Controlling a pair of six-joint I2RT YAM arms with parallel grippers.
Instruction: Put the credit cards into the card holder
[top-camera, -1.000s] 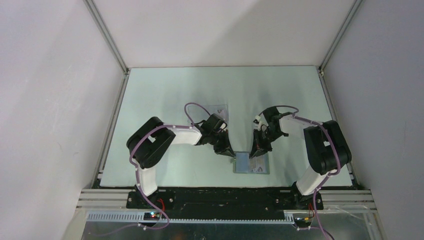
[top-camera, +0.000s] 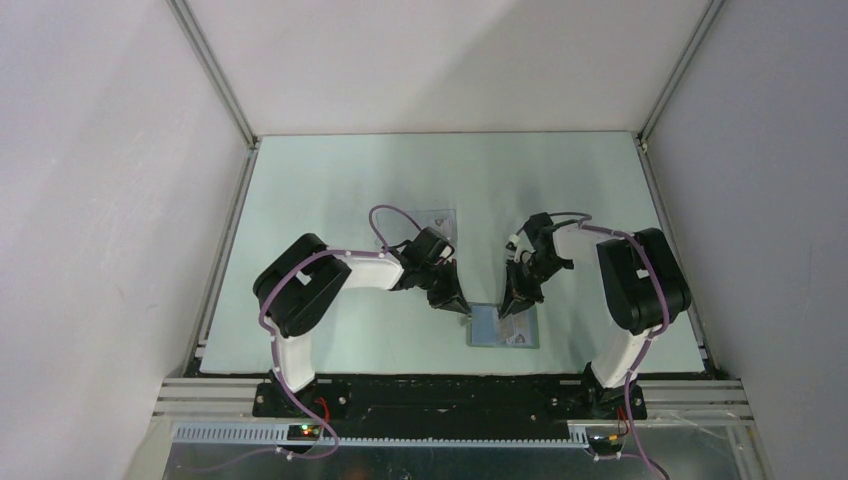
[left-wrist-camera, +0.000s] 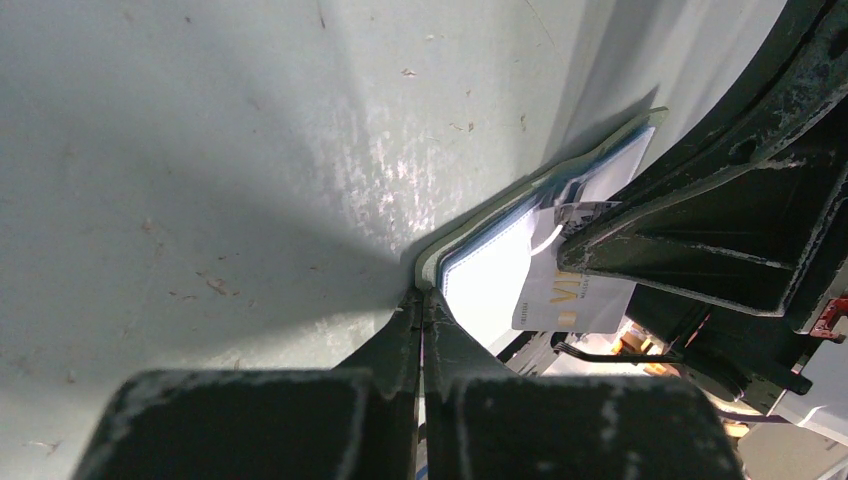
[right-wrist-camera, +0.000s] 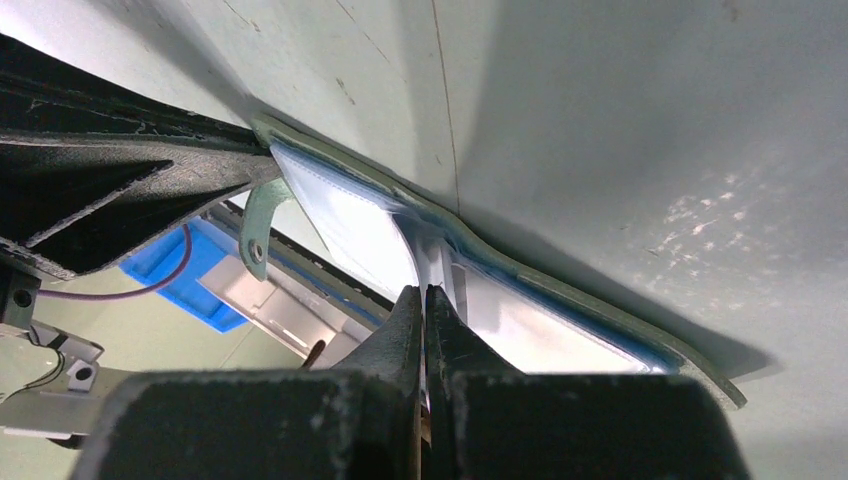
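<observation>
The open card holder (top-camera: 483, 325), pale blue inside with a green border, lies near the table's front edge. At its back left corner, my left gripper is shut, fingertips touching the rim; whether the edge sits between them I cannot tell. My right gripper is shut at the middle of the holder, where a thin, pale, bent sheet (right-wrist-camera: 412, 245) runs up to its fingertips. A see-through card with gold letters (left-wrist-camera: 575, 290) shows beside the right finger in the left wrist view. How far it sits in a pocket is hidden.
A clear sheet with a pattern (top-camera: 437, 222) lies farther back, partly behind the left arm. A green tab (right-wrist-camera: 258, 226) sticks out by the holder's corner. The rest of the table (top-camera: 350, 180) is mostly bare.
The right arm's elbow has shifted slightly to the left and back, while its fingertips stay at about the same spot. The left arm and the holder have not visibly moved.
</observation>
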